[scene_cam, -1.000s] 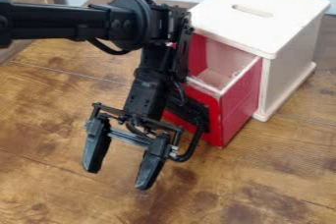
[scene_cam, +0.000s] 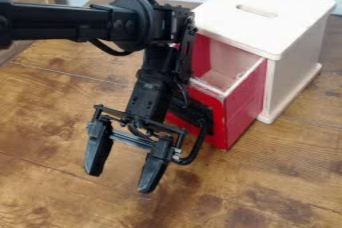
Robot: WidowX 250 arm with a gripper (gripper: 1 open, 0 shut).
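Note:
My black gripper (scene_cam: pixel 123 162) hangs low over the wooden table, left of and in front of a small box, its two fingers spread open with nothing between them. The pale wooden box (scene_cam: pixel 289 52) has a slot in its top. Its red-fronted drawer (scene_cam: pixel 235 107) is pulled out toward the front left, and its pale interior shows from above. The arm hides part of the drawer's left side.
The wooden table (scene_cam: pixel 254 192) is clear in front of the box and to the right. A wooden panel stands at the far left edge, behind the arm.

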